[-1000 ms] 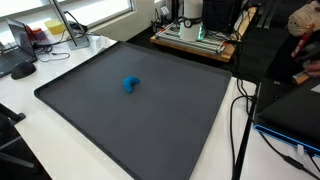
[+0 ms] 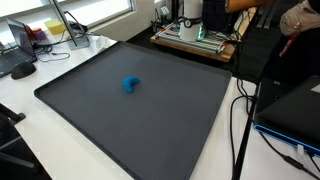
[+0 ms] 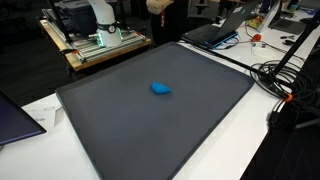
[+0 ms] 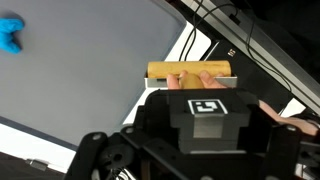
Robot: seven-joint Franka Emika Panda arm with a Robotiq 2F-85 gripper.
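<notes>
A small, irregular blue piece (image 2: 130, 84) lies on the dark grey mat (image 2: 150, 120); the second exterior view shows the same blue piece (image 3: 161, 88) near the mat's middle. At the left edge of the wrist view the blue piece (image 4: 9, 33) is partly visible, well away from the gripper. My gripper is open, its fingertips hard to make out behind the square marker. Just beyond it, a person's fingers hold a tan wooden cylinder (image 4: 190, 70), which my gripper does not hold.
Around the mat runs a white table top (image 2: 70, 150). Loose black cables (image 2: 242, 110) trail along its right side, beside a dark case (image 2: 290, 115). A laptop (image 2: 15, 55) stands at the far left. Most of the mat is bare.
The blue piece has not moved.
</notes>
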